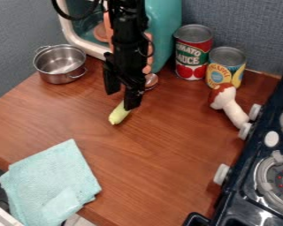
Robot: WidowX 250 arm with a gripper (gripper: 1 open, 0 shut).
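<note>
The black robot gripper [124,86] hangs down at the middle back of the wooden counter, just over a pale yellow, elongated object [119,113], perhaps a corn cob or banana, which lies on the wood. The upper end of that object is partly behind the gripper. Whether the fingers are open or touch it is hard to tell.
A steel pot [60,73] stands left, a teal toy oven [164,26] behind. Two cans [193,55] [225,72], a white-and-red toy [230,108] and a stove [268,163] are right. A cloth [49,185] lies front left; the middle is clear.
</note>
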